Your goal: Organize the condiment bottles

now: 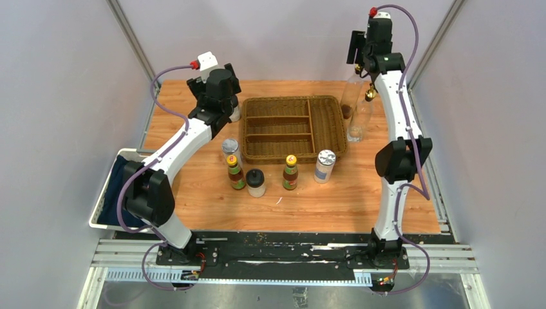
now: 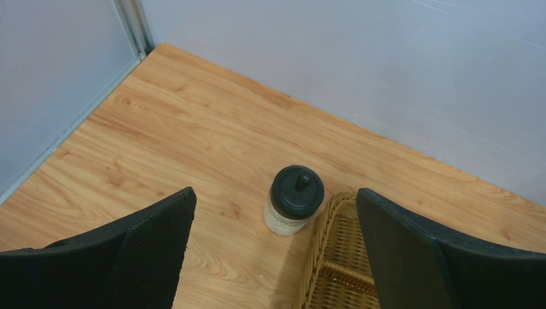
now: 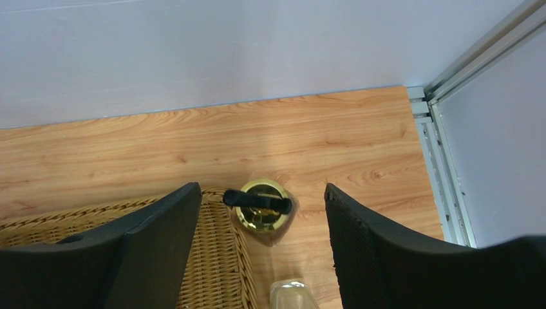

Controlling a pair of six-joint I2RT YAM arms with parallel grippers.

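Note:
The brown wicker basket (image 1: 261, 153) with its dividers sits mid-table, its compartments empty. Two tall clear bottles with gold tops stand by its right end: a rear bottle (image 1: 349, 101) and a front bottle (image 1: 360, 122). Over the rear one is my right gripper (image 1: 358, 50), its fingers apart; in the right wrist view a gold cap with a black spout (image 3: 257, 201) shows between them, touching neither. My left gripper is open and empty above a black-lidded jar (image 2: 297, 193) at the basket's left end. Two sauce bottles with yellow caps (image 1: 235, 174) (image 1: 290, 172) stand in front.
Also near the basket's front are a silver-lidded shaker (image 1: 231, 149), another silver-lidded shaker (image 1: 324, 167) and a black-lidded jar (image 1: 255, 183). A white bin (image 1: 96, 215) with dark lining lies left. The table's right front is clear.

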